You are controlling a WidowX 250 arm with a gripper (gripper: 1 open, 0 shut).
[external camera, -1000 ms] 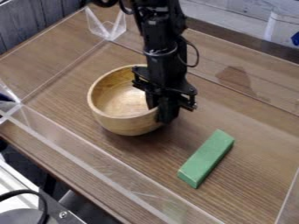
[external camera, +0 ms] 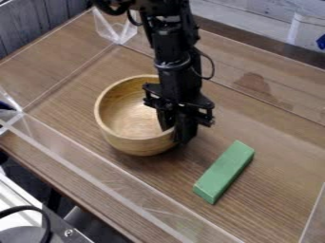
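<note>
My black gripper is at the right side of a wooden bowl, its fingers low at the bowl's rim. Whether the fingers are open or closed on the rim is hard to tell, as the dark parts overlap. A green block lies on the wooden table to the lower right, apart from the bowl and gripper.
The wooden table is mostly clear around these things. Clear panels stand along the edges, and dark equipment with a cable is at the bottom left, beyond the table's edge.
The gripper has shifted slightly and changed its pose at the bowl's right side, with small movements of the bowl along with it. The green block has stayed in place.
</note>
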